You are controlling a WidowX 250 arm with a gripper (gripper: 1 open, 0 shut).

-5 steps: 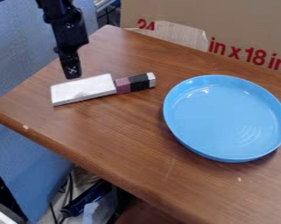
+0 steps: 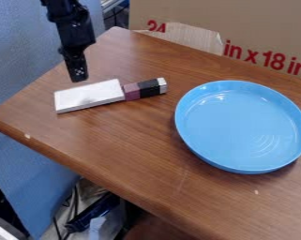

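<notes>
My black gripper (image 2: pixel 78 67) hangs at the upper left over the table's left edge, just above and behind a long object (image 2: pixel 87 95) with a white left part and a pinkish and black right section (image 2: pixel 145 89) ending in a light tip. Whether the fingers are open or shut is too small and dark to tell. A large light-blue plate (image 2: pixel 240 127) lies on the right half of the wooden table.
A cardboard box (image 2: pixel 240 28) with red print stands along the back, with a pale cardboard piece (image 2: pixel 178 37) before it. The table's near-left area is clear. Cables and clutter lie below the table at lower left.
</notes>
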